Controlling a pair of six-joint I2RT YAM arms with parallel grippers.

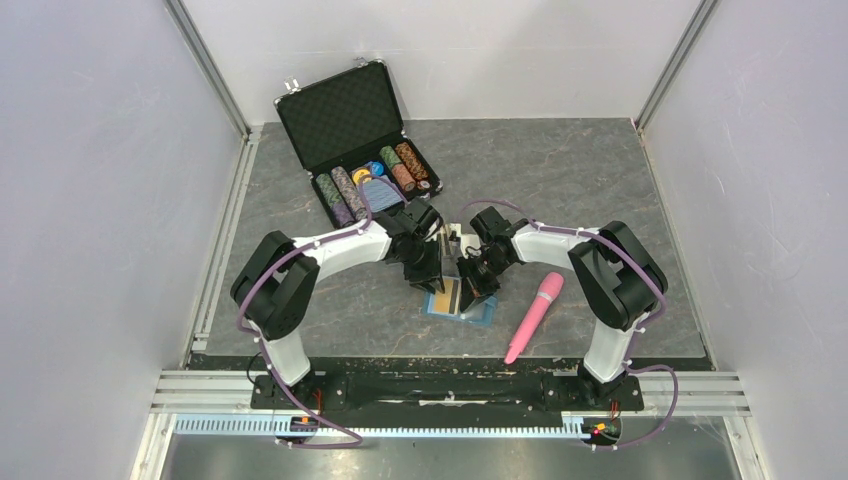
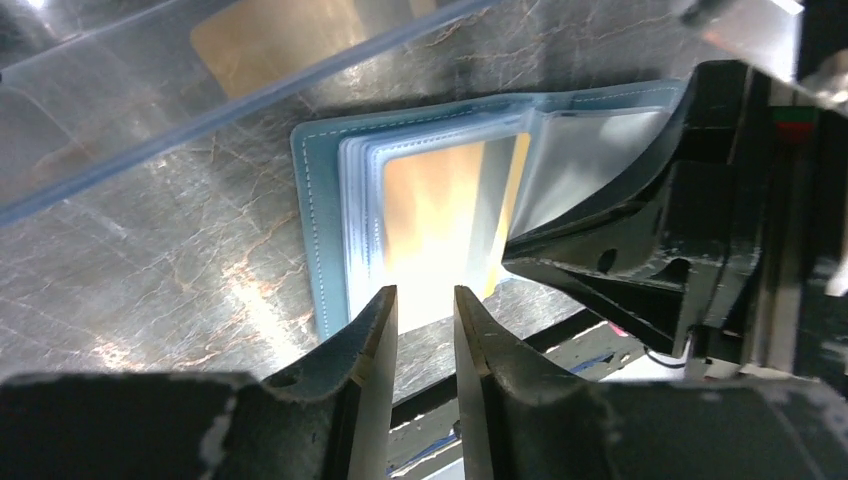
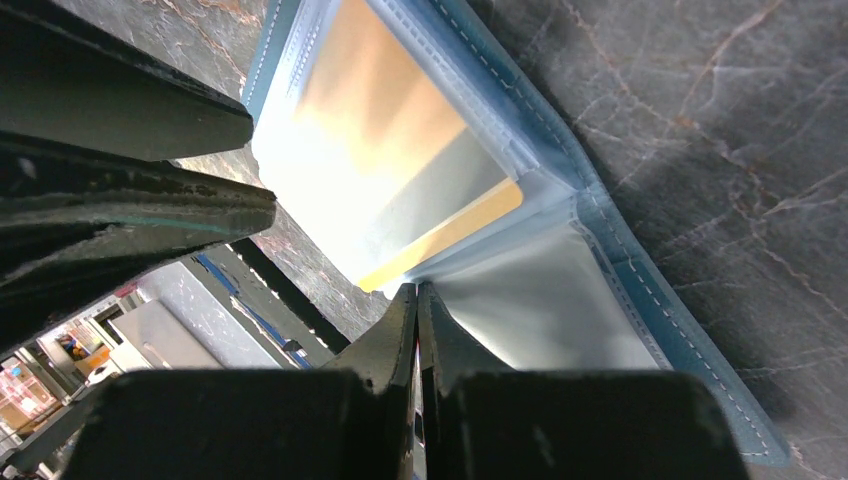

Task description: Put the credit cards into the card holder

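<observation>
The blue card holder (image 2: 313, 230) lies open on the grey table, with gold and grey cards (image 2: 430, 215) in its clear sleeve and an empty-looking clear pocket (image 3: 540, 300) beside them. My left gripper is over the holder's card side, its fingers parted with nothing clearly between them. My right gripper is shut, its tips at the clear pocket next to the yellow card edge. A clear tray (image 2: 120, 100) with a gold card under or in it sits beside the holder.
A poker case (image 1: 340, 120) with chips stands open at the back left. A pink microphone (image 1: 535, 315) lies right of the holder. The two grippers are close together. The back right of the table is clear.
</observation>
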